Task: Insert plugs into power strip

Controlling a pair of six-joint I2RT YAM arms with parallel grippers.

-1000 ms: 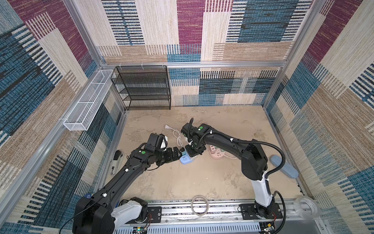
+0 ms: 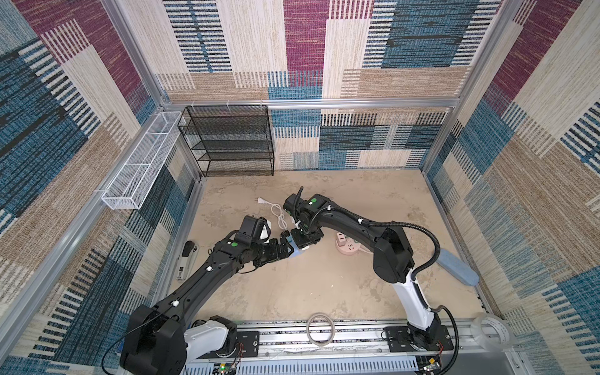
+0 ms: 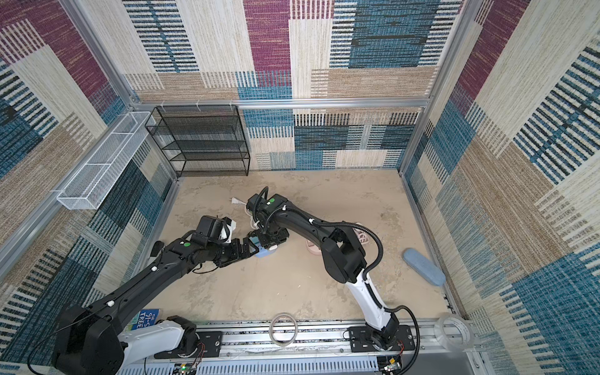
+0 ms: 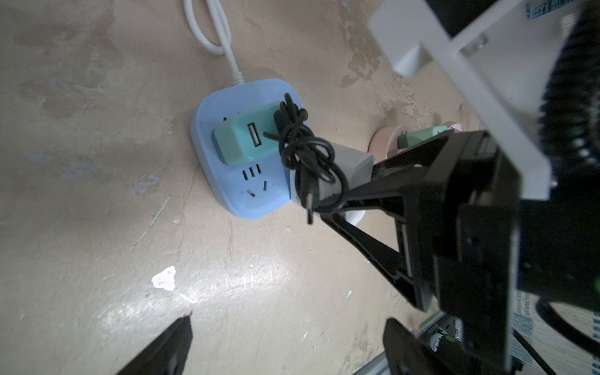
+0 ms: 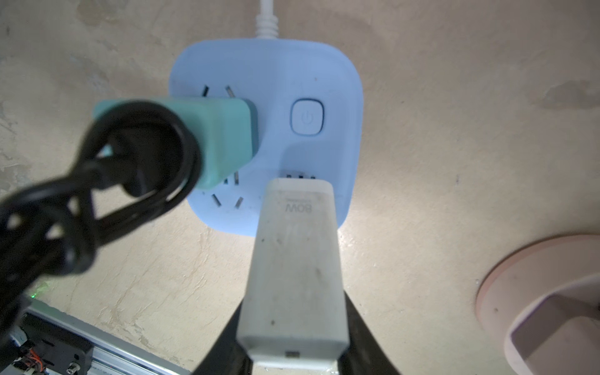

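Observation:
The blue power strip [image 5: 322,75] carries a mint plug [image 4: 234,140] with a coiled black cable [image 4: 315,162] on top. A white 80W charger [image 5: 293,250] stands over the strip's lower-right socket area; whether it is seated is unclear. My right gripper has a finger either side of the charger's near end; their contact is hard to tell. My left gripper stands open just left of the strip, nothing between its fingertips.
A pink round power strip [image 2: 347,248] lies right of the blue one, partly under my right arm. A blue pouch [image 2: 456,267] lies at the right edge. A light-coloured ring lies at the front edge of the table; a wire shelf [image 2: 228,140] stands at the back left.
My right arm has shifted left over the blue strip, and the strip appears moved slightly left and back. My left arm has shifted slightly.

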